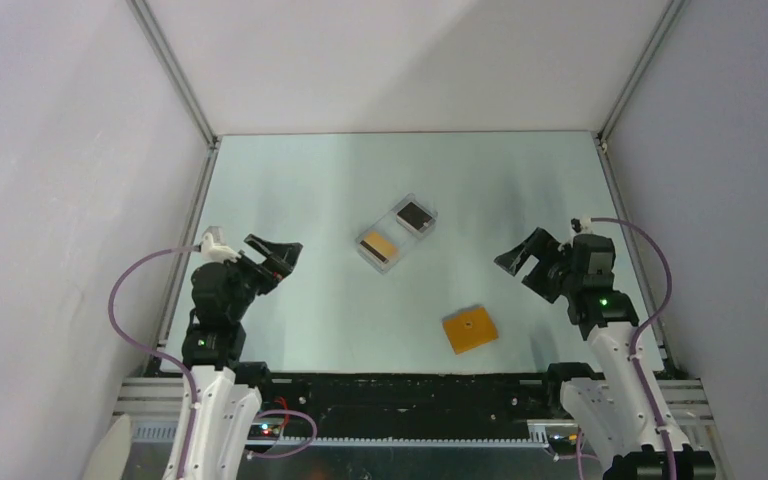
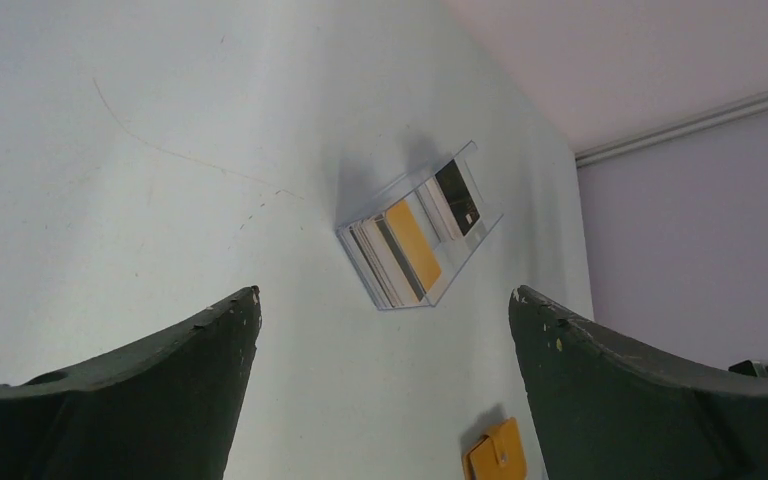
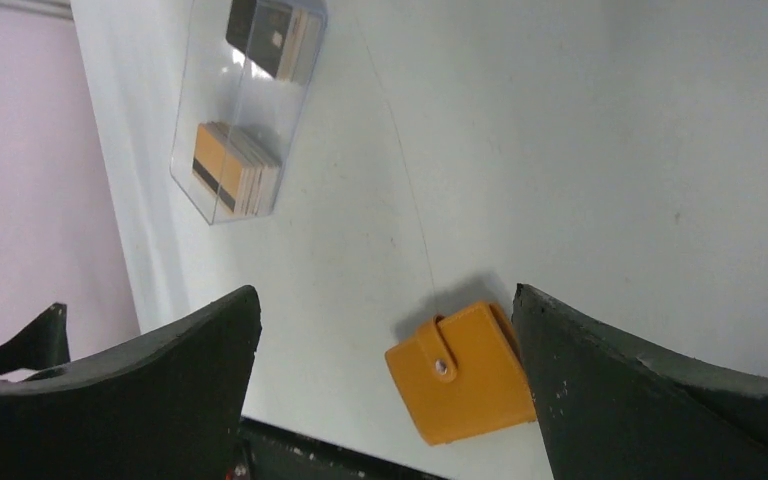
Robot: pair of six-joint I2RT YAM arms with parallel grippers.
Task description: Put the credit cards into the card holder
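Two stacks of cards stand in a clear open box (image 1: 397, 234) at the middle of the table: an orange-topped stack (image 1: 378, 244) at the near-left end and a black-topped stack (image 1: 413, 216) at the far-right end. The orange card holder (image 1: 470, 329) lies near the front edge, right of the middle. Its strap (image 3: 438, 351) with a snap is across the edge, apparently closed. My left gripper (image 1: 285, 257) is open, left of the box and empty. To the right of the box, above and beyond the holder, my right gripper (image 1: 517, 275) stands open with nothing between its fingers.
The white table (image 1: 310, 320) is otherwise bare, with free room around the box and the holder. Walls enclose it at the back and both sides. A dark strip (image 1: 400, 400) runs along the front edge.
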